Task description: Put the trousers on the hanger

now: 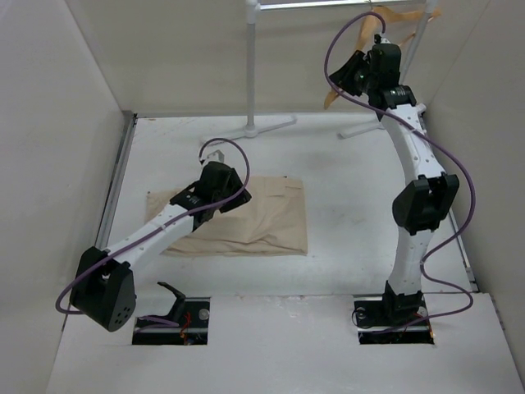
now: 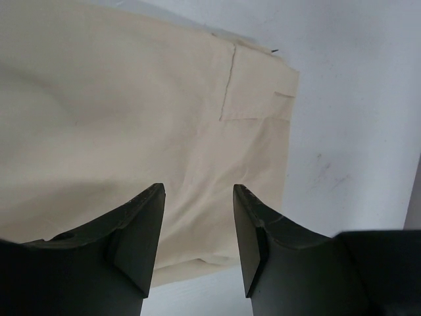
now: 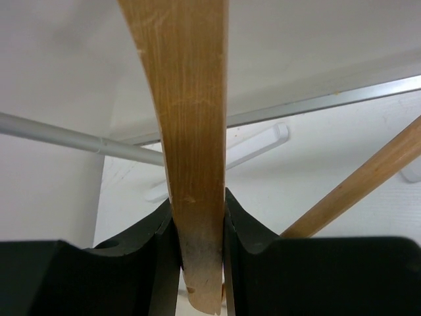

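Observation:
Beige trousers (image 1: pixel 267 215) lie spread flat on the white table, their pocket corner showing in the left wrist view. Above them hovers my left gripper (image 1: pixel 238 197), its fingers (image 2: pixel 141 230) apart with only the cloth below in the gap. A wooden hanger (image 1: pixel 367 33) is up at the clothes rack's right end, the trousers well away from it. On one arm of this hanger (image 3: pixel 191 131) my right gripper (image 1: pixel 343 78) is shut. The hanger's lower bar (image 3: pixel 368 174) slants off to the right in the right wrist view. Whether its hook rests on the rail cannot be told.
The white clothes rack (image 1: pixel 251 66) stands at the back, its rail (image 1: pixel 316 4) along the top edge of the top view. Its feet (image 1: pixel 271 127) rest on the table. Bare table lies between trousers and right arm.

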